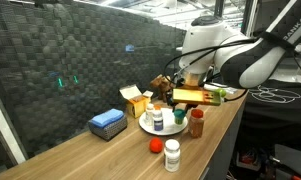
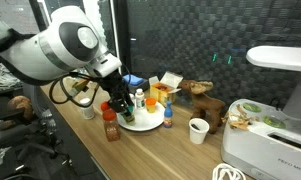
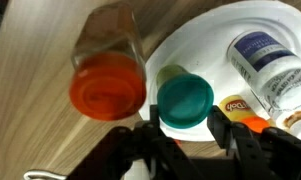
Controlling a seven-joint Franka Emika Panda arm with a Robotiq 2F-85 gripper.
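A small green-capped container (image 3: pixel 185 100) sits in my gripper, which is shut on it, with the dark fingers to either side of the cap. In exterior view 1 the green container (image 1: pixel 179 117) is low over the right part of the white plate (image 1: pixel 165 130). Whether its base touches the plate cannot be told. Two white bottles, one with a blue label (image 3: pixel 262 52), stand on the plate. An orange-and-white item (image 3: pixel 235 106) lies close to them. The second exterior view shows the gripper (image 2: pixel 121 102) reaching down over the plate (image 2: pixel 145 124).
A red-lidded jar (image 1: pixel 197 124) stands close beside the gripper, just off the plate. Nearer are a red round object (image 1: pixel 156 146) and a white bottle (image 1: pixel 172 155). Behind stand a yellow box (image 1: pixel 135 101) and a blue box (image 1: pixel 108 124). The table's left front is clear.
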